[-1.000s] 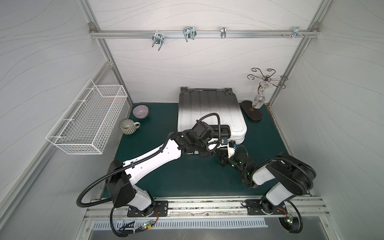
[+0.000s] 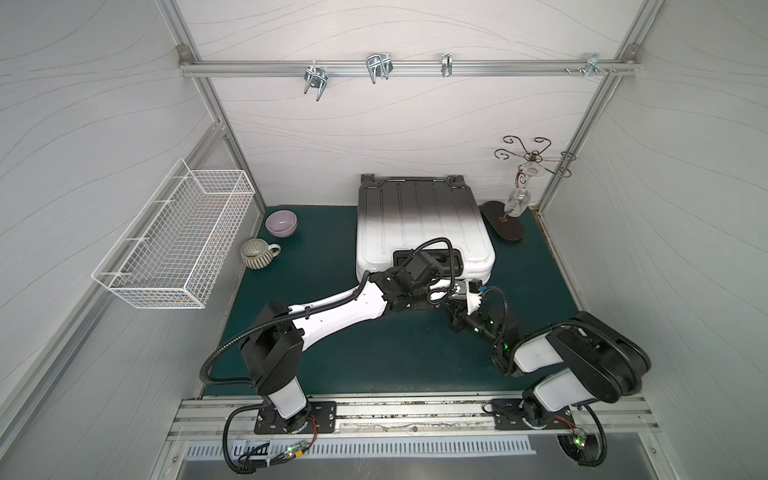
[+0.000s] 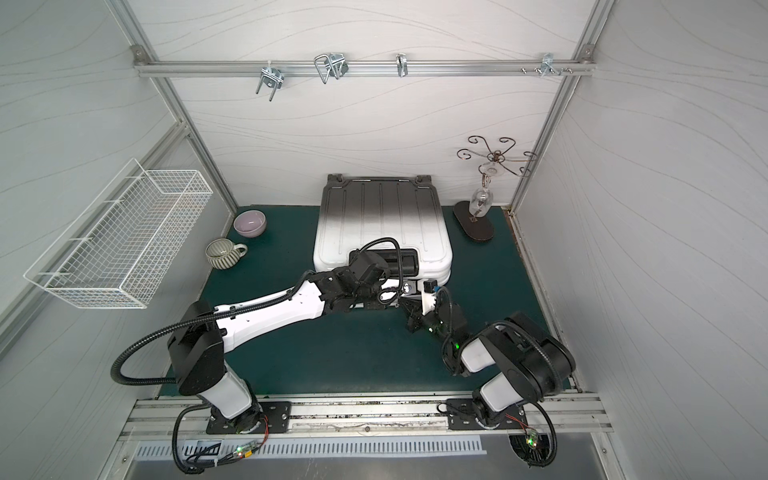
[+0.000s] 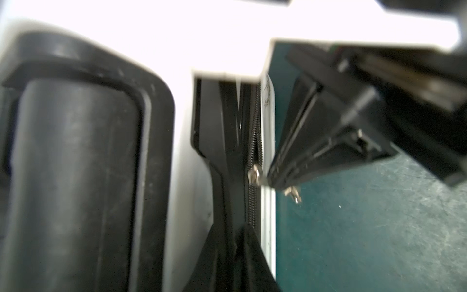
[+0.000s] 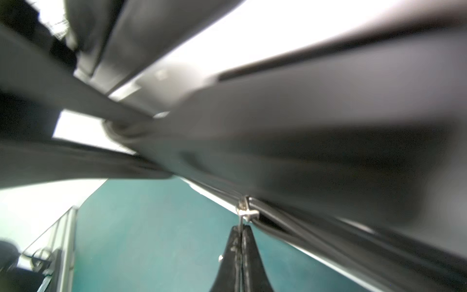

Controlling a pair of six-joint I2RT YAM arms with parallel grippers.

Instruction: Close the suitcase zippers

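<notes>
The suitcase [image 2: 420, 220] lies flat at the back middle of the table, its front edge partly hidden by my arms. Along that edge runs a black zipper track [image 4: 253, 204] in the left wrist view, with a metal slider [image 4: 254, 175] on it. My right gripper is shut on the small metal zipper pull [image 5: 248, 212]; the pull's end [image 4: 293, 194] pokes out past the fingertips. My left gripper is shut, its tips by the dark edge panel beside the track, with nothing seen between them.
A recessed black handle [image 4: 68, 185] sits in the suitcase near my left gripper. Both wrists are close together. A lilac bowl [image 2: 281, 223], a striped cup [image 2: 259, 253] and a glass stand [image 2: 517, 200] are well clear. The table front is free.
My left arm has moved right along the suitcase's front edge. The right arm has shifted a little to the right as well. The suitcase stays in about the same place.
</notes>
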